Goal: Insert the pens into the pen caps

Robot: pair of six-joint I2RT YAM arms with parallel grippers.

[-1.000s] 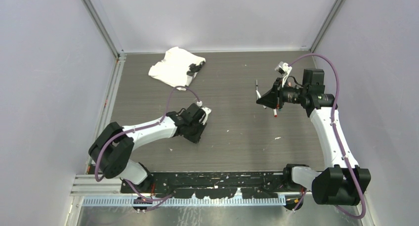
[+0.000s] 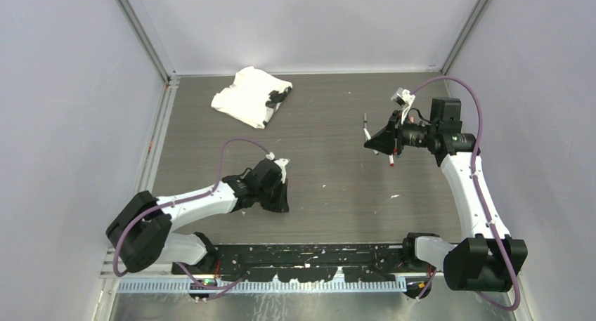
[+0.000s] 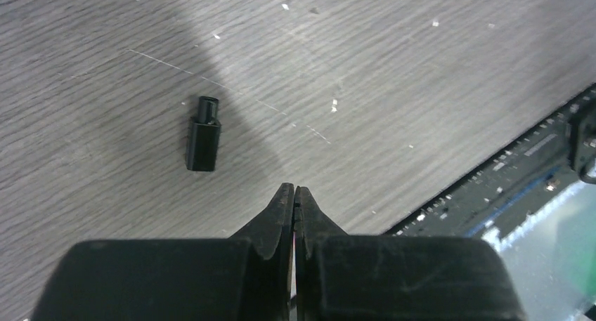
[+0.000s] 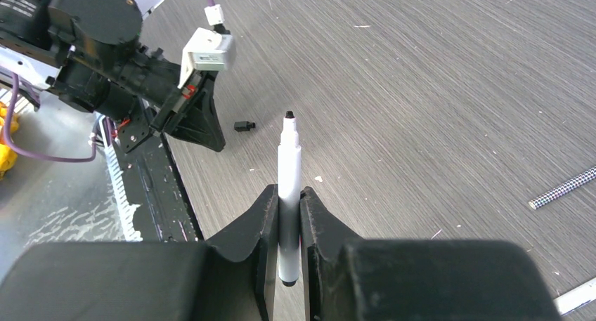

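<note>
The left gripper is shut, with nothing showing between its fingers. A small black block with a round stub, possibly a cap (image 3: pixel 204 135), lies on the table apart from those fingertips. In the right wrist view, that cap (image 4: pixel 244 126) sits just beside the left gripper. A white pen (image 4: pixel 289 163) with a dark tip stands between the fingers of my right gripper, touched on both sides. From above, the pen's white end (image 2: pixel 367 133) shows past the right gripper (image 2: pixel 367 145).
A patterned pen (image 4: pixel 562 187) and a white stick-like item (image 4: pixel 578 296) lie at the right in the right wrist view. Near the same gripper, a white-and-red piece (image 2: pixel 391 160) rests on the table. A white cloth (image 2: pixel 247 100) lies at the back left. The table's middle is clear.
The left gripper has shifted toward the table's front edge and turned to point more straight forward, while its arm moved left. The right arm looks unchanged in the top view.
</note>
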